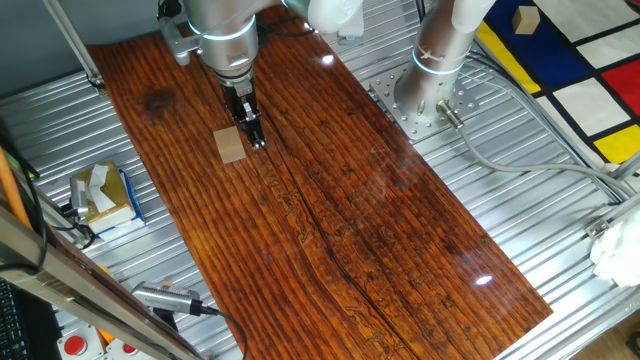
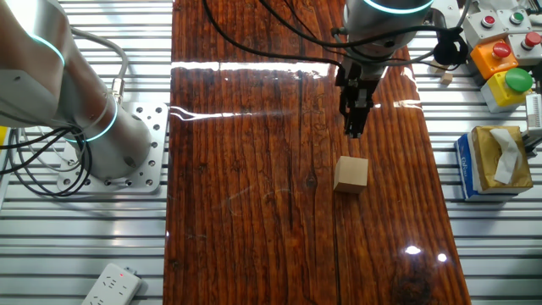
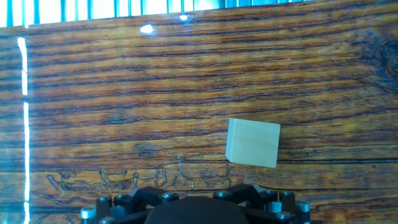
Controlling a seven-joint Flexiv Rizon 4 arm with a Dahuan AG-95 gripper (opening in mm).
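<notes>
A pale wooden block lies on the brown wooden board, near one end of it. My gripper points down beside the block, apart from it in exterior view 2, where the block appears just below the fingertips. In the wrist view the block sits right of centre, ahead of the gripper. The two fingers stand spread to either side there, so the gripper is open, with nothing seen between them. Its fingertips are cut off by the lower frame edge.
My arm's base is bolted beside the board. A tissue box and push-button boxes stand off the board's other side. Another small block rests on a coloured cloth. Most of the board is bare.
</notes>
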